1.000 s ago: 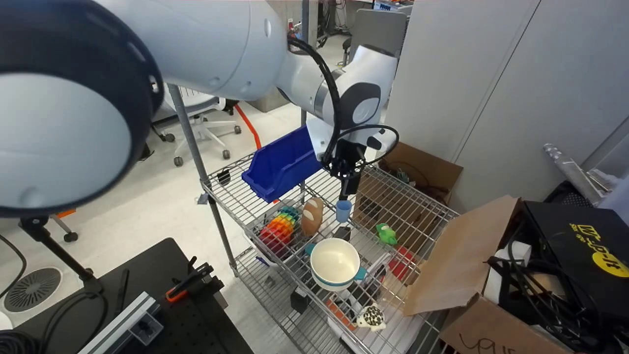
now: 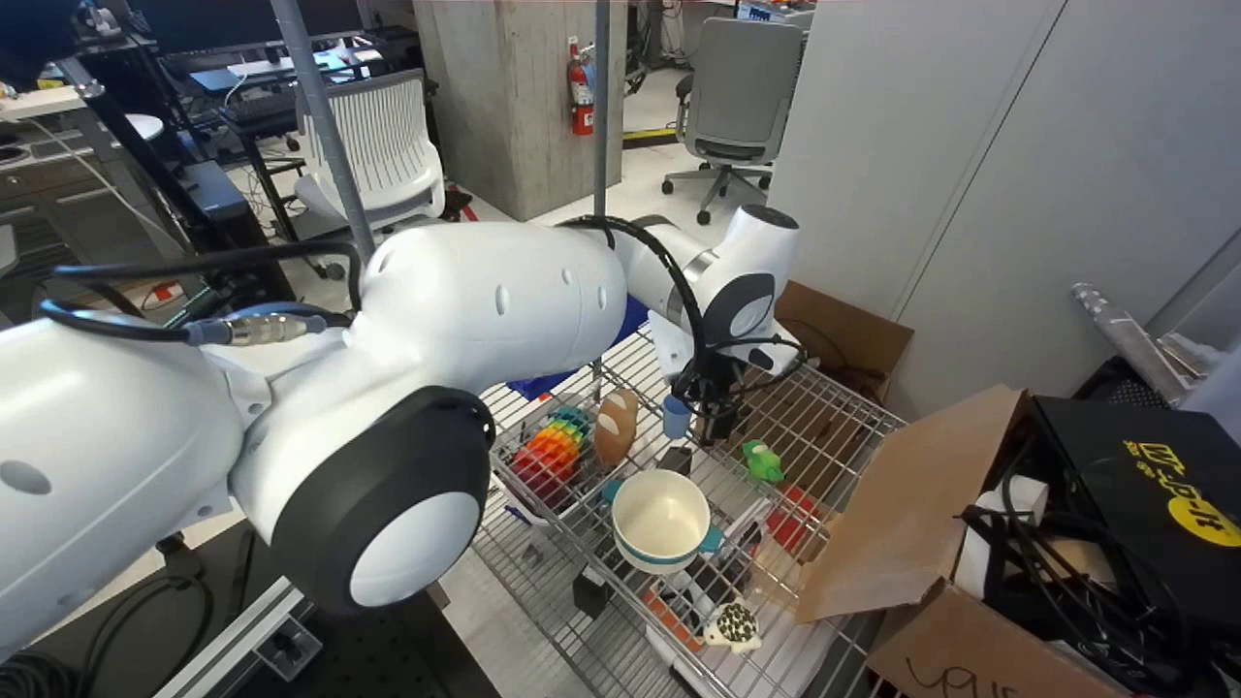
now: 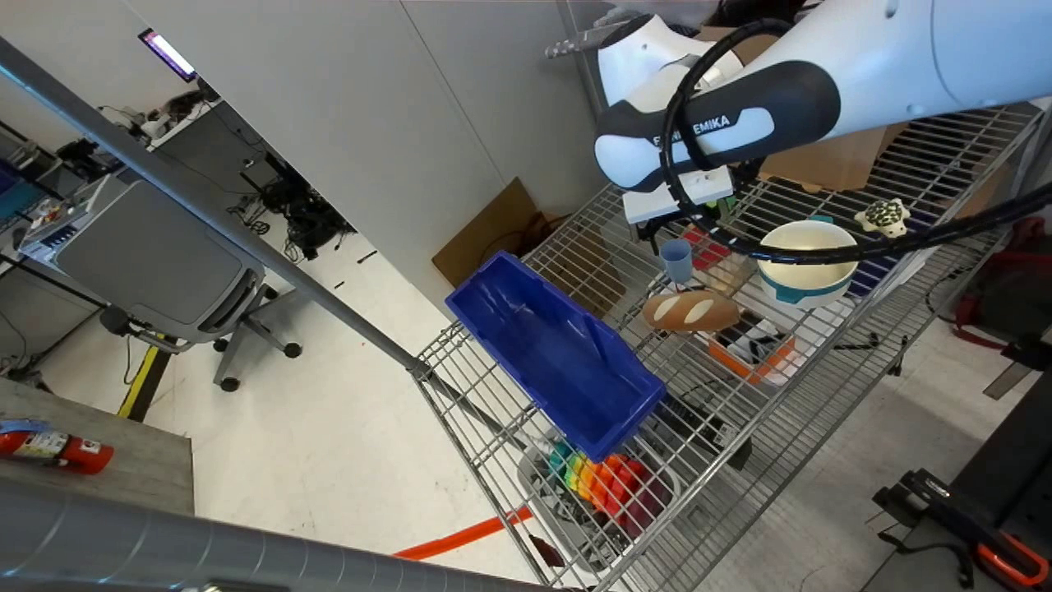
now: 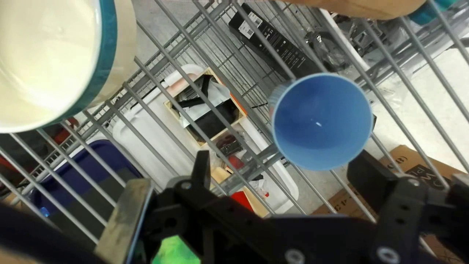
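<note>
A light blue cup (image 2: 677, 417) stands upright on the wire shelf; its open top (image 4: 323, 123) faces me in the wrist view. My gripper is open and low over the shelf, next to the cup, with its two dark fingers spread apart near the cup's lower edge in that view. The cup does not appear enclosed between them. In exterior view 2 the blue cup (image 3: 676, 258) is just beside the hand, whose fingers are mostly hidden there by the arm and cable.
Around the cup are a cream pot (image 2: 660, 519) with teal handles, a toy bread loaf (image 2: 616, 427), a green toy (image 2: 763, 461) and a spotted turtle (image 2: 733, 624). A blue bin (image 3: 552, 345) occupies the shelf's other end. An open cardboard box (image 2: 913, 512) borders the shelf.
My arm has come down, bringing the gripper lower and slightly right in exterior view 1, to the cup's level. It now covers most of the blue bin there. Cup and other objects look unmoved.
</note>
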